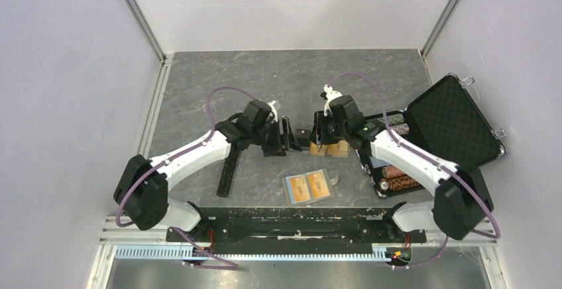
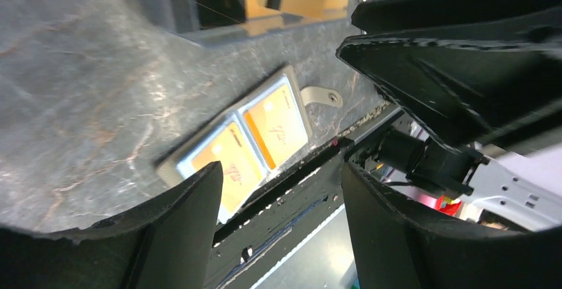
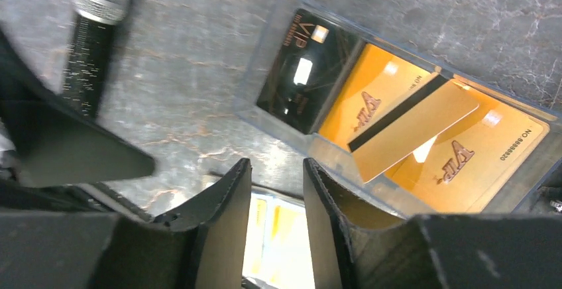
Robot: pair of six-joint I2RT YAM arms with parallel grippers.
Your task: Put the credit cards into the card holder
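Note:
A card holder (image 1: 310,186) lies unfolded near the front edge, an orange card in each of its two pockets; its small strap (image 2: 322,97) sticks out at one side. Behind it stands a clear tray (image 3: 277,128) with a black VIP card (image 3: 306,70) and orange cards (image 3: 464,160). One gold card with a dark stripe (image 3: 414,126) lies slanted across the others. My right gripper is above the tray's front side, its fingertips apart and empty. Left of the tray hangs my left gripper (image 1: 293,138), open, with nothing between its fingers.
A black microphone (image 3: 89,57) lies left of the tray. At the right an open black case (image 1: 454,123) holds several stacks of poker chips (image 1: 401,183). The table's back half is clear. Both grippers are close together.

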